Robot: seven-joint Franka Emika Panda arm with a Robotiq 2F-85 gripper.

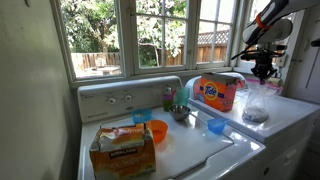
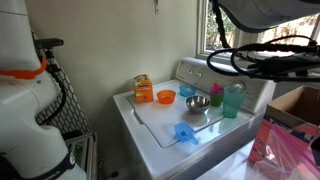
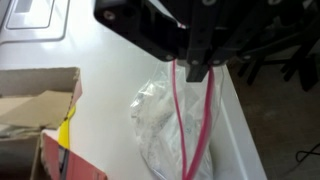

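A clear plastic bag (image 1: 257, 103) with a pink top edge stands on the right-hand white machine, something pale in its bottom. My gripper (image 1: 263, 74) is right above it. In the wrist view, the pink edge of the bag (image 3: 185, 125) runs up to my gripper, whose fingers are shut between the two sides of that thin rim. Exterior view 2 shows the pink part of the bag (image 2: 290, 150) at the lower right; the fingertips are not clear there.
An orange Tide box (image 1: 215, 91) stands left of the bag. On the left machine are a Kirkland box (image 1: 123, 153), an orange bowl (image 1: 157, 130), a metal bowl (image 1: 180, 112) and blue containers. The window is close behind.
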